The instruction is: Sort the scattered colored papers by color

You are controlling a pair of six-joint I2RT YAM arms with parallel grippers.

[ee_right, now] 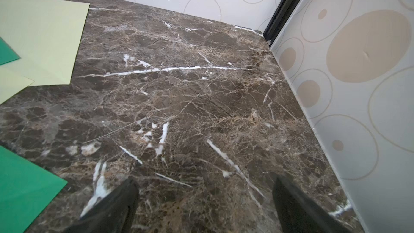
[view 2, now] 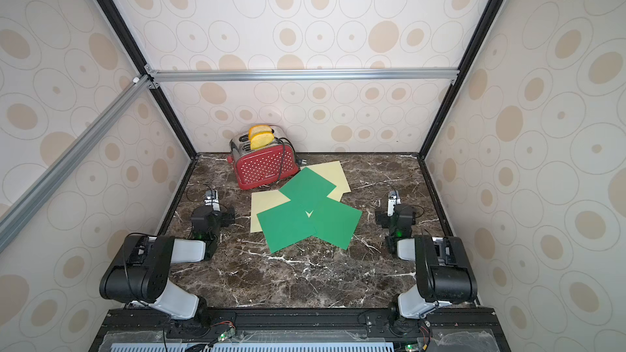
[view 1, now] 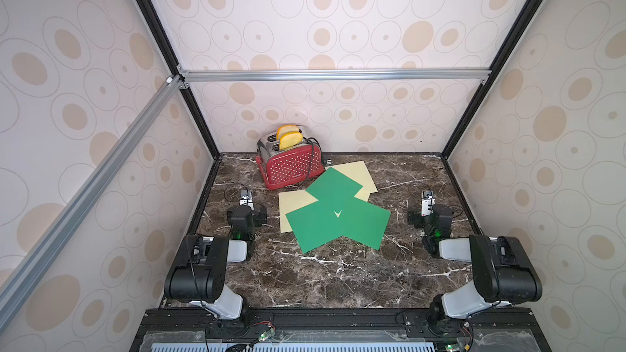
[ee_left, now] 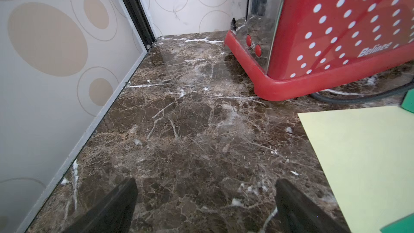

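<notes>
Green sheets (view 1: pixel 315 225) overlap in the middle of the table, one toward the toaster, one front left and one front right. Pale yellow sheets (view 1: pixel 360 175) lie partly under them, showing at the back right, at the left and as a small notch between the greens. The left wrist view catches a yellow sheet (ee_left: pixel 366 159) at its right edge; the right wrist view has a green corner (ee_right: pixel 25 185) at lower left. My left gripper is open above bare table, left of the papers. Right of them, my right gripper also stands open and empty.
A red dotted toaster (view 1: pixel 293 166) with yellow slices (view 1: pixel 289 137) on top stands at the back left, close against the papers. Its dark cord (ee_left: pixel 362 99) runs along the table. Bare marble (view 1: pixel 345 280) lies in front and to the right.
</notes>
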